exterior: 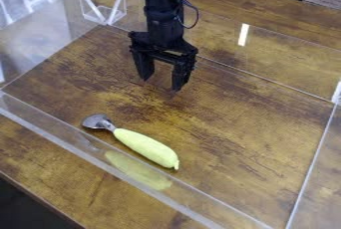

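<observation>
My black gripper [164, 66] hangs over the back middle of the wooden table, its two fingers apart with nothing seen between them. In front of it, at the lower left, lie a metal scoop [96, 122] and a pale yellow-green elongated object [147, 147], end to end and touching; whether they are one piece I cannot tell.
Clear plastic walls [317, 163] border the work area on the sides and front. A white wire-like frame [103, 6] stands at the back left. The middle and right of the wooden surface [240, 114] are bare.
</observation>
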